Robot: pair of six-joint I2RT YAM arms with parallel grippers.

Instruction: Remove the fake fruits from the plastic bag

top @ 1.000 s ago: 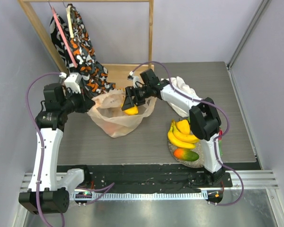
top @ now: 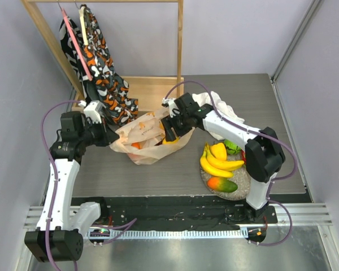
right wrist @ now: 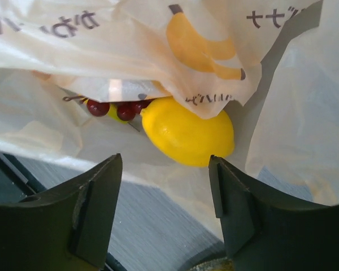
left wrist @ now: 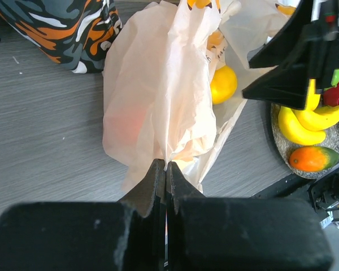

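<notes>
The pale plastic bag (top: pixel 140 134) lies on the table with its mouth to the right. My left gripper is shut on the bag's bunched edge. Inside the bag sits a yellow lemon (right wrist: pixel 186 132), partly covered by a fold of printed plastic. Behind it peek dark red cherries (right wrist: pixel 98 108). Over the bag's mouth my right gripper is open, nothing between its fingers, the lemon just beyond the tips. Something orange (top: pixel 137 145) shows at the bag's left part in the top view; what it is cannot be told.
A round plate (top: pixel 240 189) at the right holds bananas (top: pixel 217 166), a mango (top: pixel 222 184) and other fruits. White cloth (top: pixel 223 105) lies behind the right arm. Patterned fabric (top: pixel 104 73) hangs from a wooden rack at the back left. The front left of the table is clear.
The lemon was between my right fingers and is now loose in the bag. The right gripper has moved right and opened. My left gripper has moved slightly right.
</notes>
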